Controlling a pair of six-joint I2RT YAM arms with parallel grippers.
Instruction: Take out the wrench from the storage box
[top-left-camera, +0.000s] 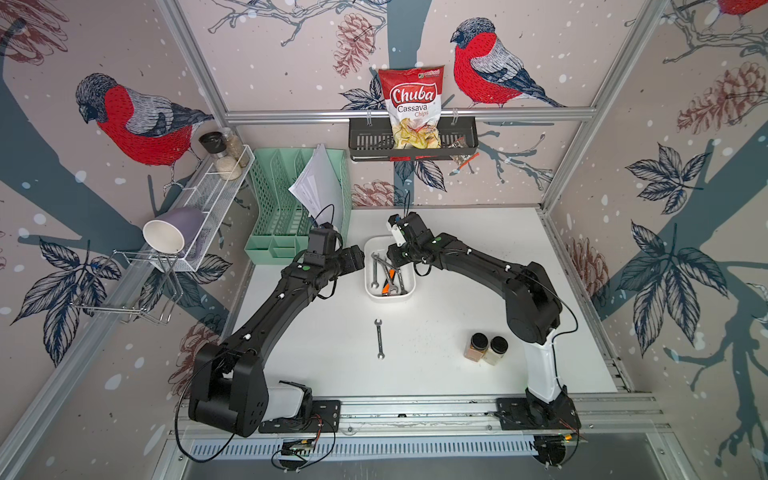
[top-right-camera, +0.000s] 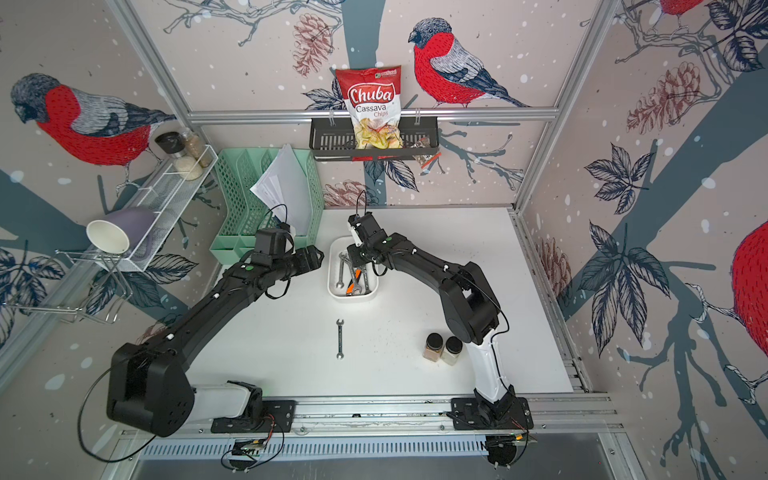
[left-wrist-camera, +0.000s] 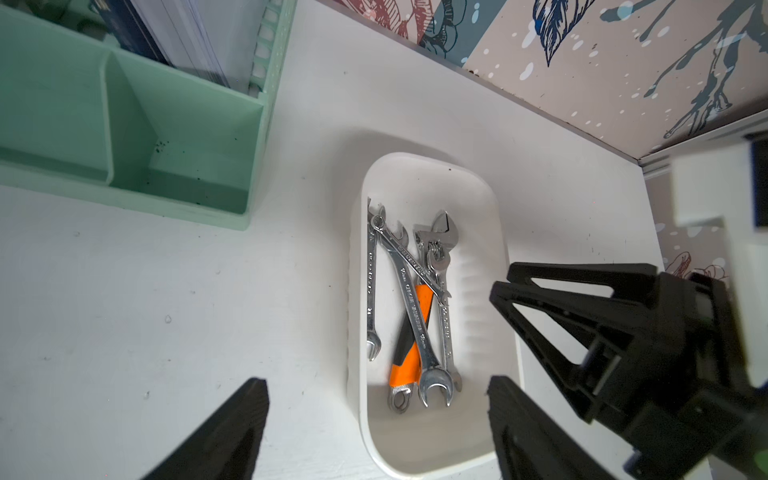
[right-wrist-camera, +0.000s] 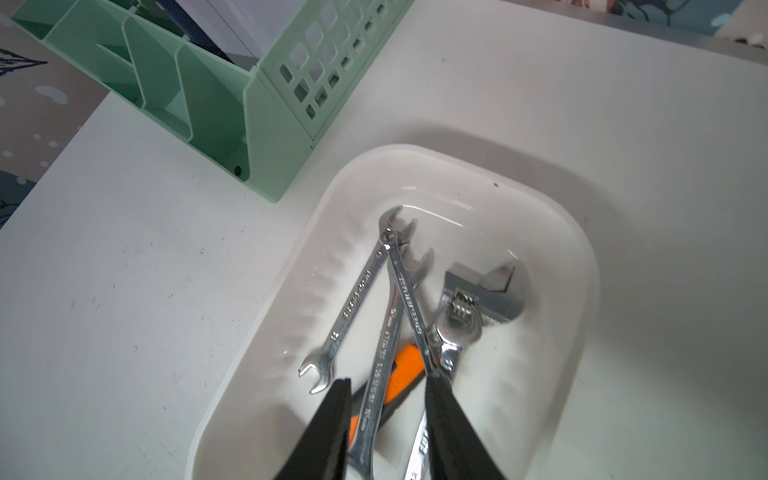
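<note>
A white storage box (left-wrist-camera: 432, 444) holds several steel wrenches (right-wrist-camera: 404, 300) and an orange-and-black handled tool (left-wrist-camera: 406, 364). One loose wrench (top-left-camera: 380, 339) lies on the table in front of the box. My left gripper stands open at the box's left side, its fingers empty. My right gripper hangs over the box, open, with its fingertips above the tools; the right wrist view shows nothing clearly held between them.
A green organizer (top-left-camera: 268, 240) with papers stands behind left of the box. Two spice jars (top-right-camera: 433, 348) sit at the front right. A wire shelf (top-left-camera: 200, 208) is on the left wall; the table's back right is clear.
</note>
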